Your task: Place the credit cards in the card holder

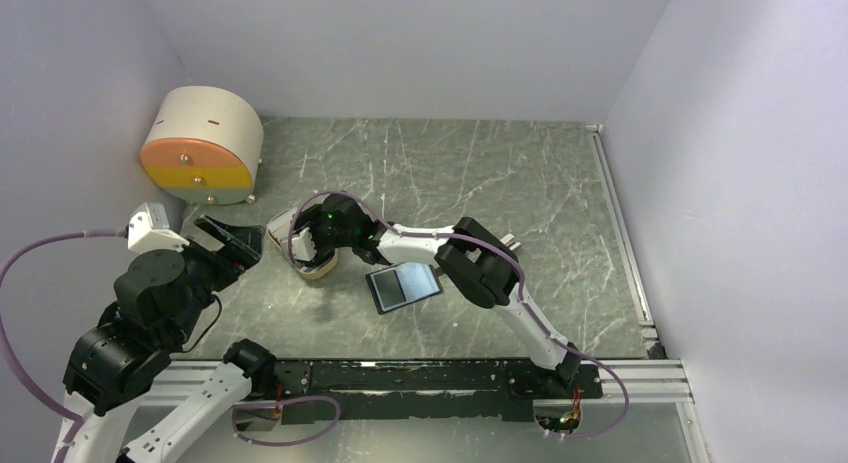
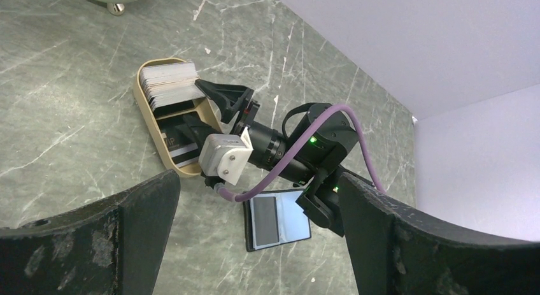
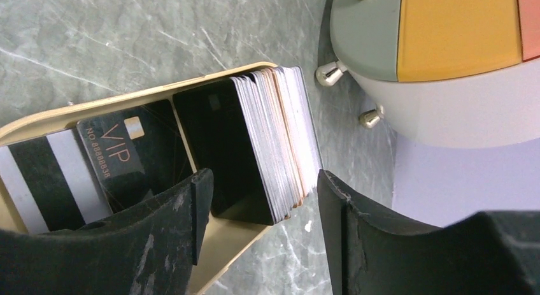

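Note:
A beige tray (image 3: 60,113) holds a dense stack of cards (image 3: 277,142) at one end, a black VIP card (image 3: 114,148) and a striped card (image 3: 38,180) in its other part. My right gripper is over the tray, part open, its fingers either side of the stack's near end. My left gripper is open, high at the left of the table. A flat black holder (image 2: 261,220) with a light blue side, possibly the card holder, lies on the table below the right arm.
A rounded cabinet (image 1: 201,143) with coloured drawers stands at the back left. The right and back of the table (image 1: 500,173) are largely clear. Pale walls bound three sides.

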